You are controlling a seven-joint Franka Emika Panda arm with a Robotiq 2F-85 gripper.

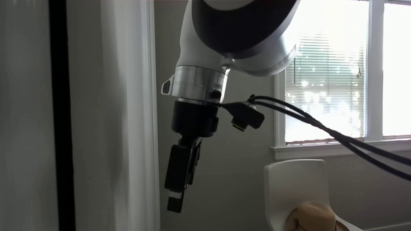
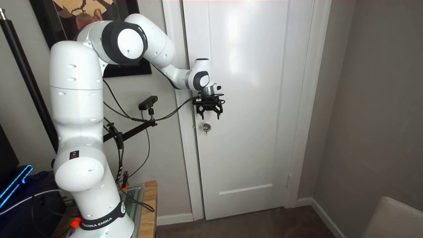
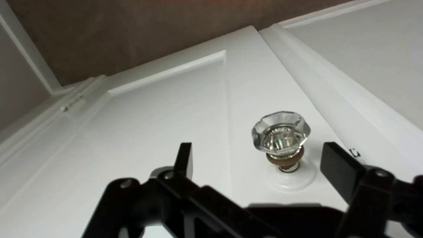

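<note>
A faceted glass knob with a brass-coloured collar sticks out from a white door. In the wrist view it appears between my two spread fingers, nearer the right one, and neither touches it. My gripper is open and empty, just above the knob in the second exterior view. From the side, the gripper points down and tilts slightly toward the left. The knob is not visible in that view. The door looks closed in its frame.
A camera on a black bracket stands left of the door frame, with cables looping to my wrist. A white chair holding a straw hat is by the window. The floor before the door looks clear.
</note>
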